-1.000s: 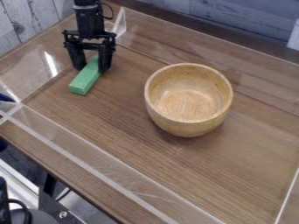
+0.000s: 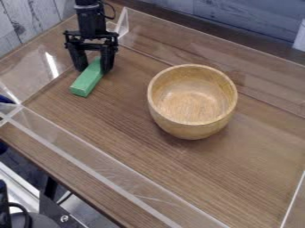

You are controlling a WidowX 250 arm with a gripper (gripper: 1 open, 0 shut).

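Note:
My black gripper [image 2: 92, 43] hangs over a green oblong object [image 2: 86, 80] on the wooden table, in the upper left of the camera view. Its dark fingers reach down over the object's far end. I cannot tell whether they grip it or whether the gripper is open or shut.
A large light wooden bowl [image 2: 191, 100] sits right of centre. The table [image 2: 167, 178] is otherwise largely clear, with its edges at the left and top. Dark items lie at the lower left edge, too cropped to identify.

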